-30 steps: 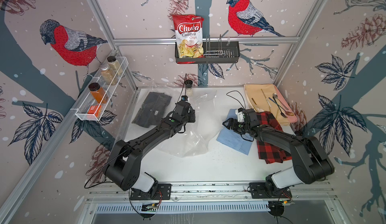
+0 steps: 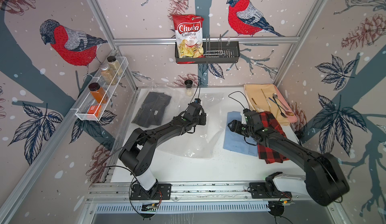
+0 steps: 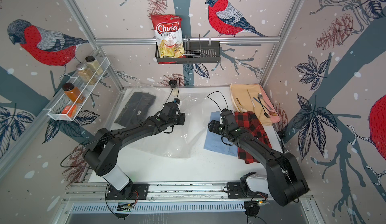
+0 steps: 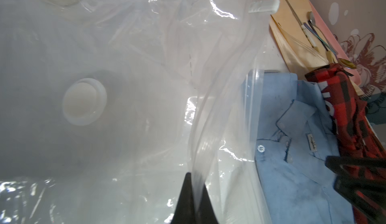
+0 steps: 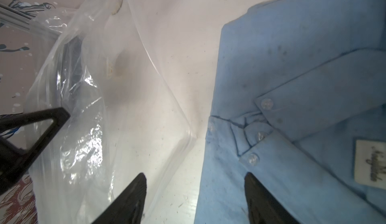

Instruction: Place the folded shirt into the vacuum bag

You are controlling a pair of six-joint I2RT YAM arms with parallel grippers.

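Note:
The clear vacuum bag lies across the middle of the table, with its round white valve showing in the left wrist view. A raised fold of its right edge runs between the tips of my left gripper, which is shut on the film. Just right of the bag lies the folded light-blue shirt, flat on the table, its buttons and label visible in the right wrist view. My right gripper stands over the shirt's left edge, fingers apart with nothing between them. The bag's raised film is left of it.
A red-black checked shirt adjoins the blue one on the right. Behind it is a pink tray with utensils on a cloth. A dark folded garment lies back left; a grinder stands at the back. The front table strip is clear.
My left gripper has moved right, drawing the bag's edge along. The blue shirt has shifted right and turned straighter. My right gripper has moved slightly right.

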